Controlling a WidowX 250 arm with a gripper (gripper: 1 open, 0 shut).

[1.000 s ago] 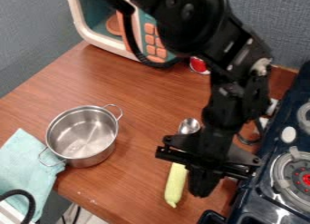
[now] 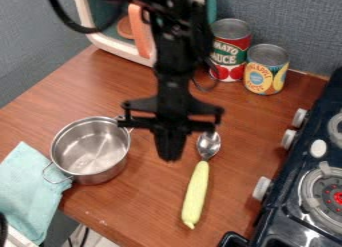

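Observation:
My black gripper hangs over the table just right of the steel pot, near its rim; whether its fingers are open or shut is hard to make out. A yellow corn-like object lies on the wooden table to the lower right of the gripper, with a steel spoon just above it.
Two cans, a red one and a yellow-labelled one, stand at the back right. The stove fills the right edge. A light blue cloth lies at the left. A toy microwave stands behind the arm.
The arm and gripper have moved leftward and up, away from the stove and the yellow object, uncovering the spoon and cans. The objects on the table look unmoved.

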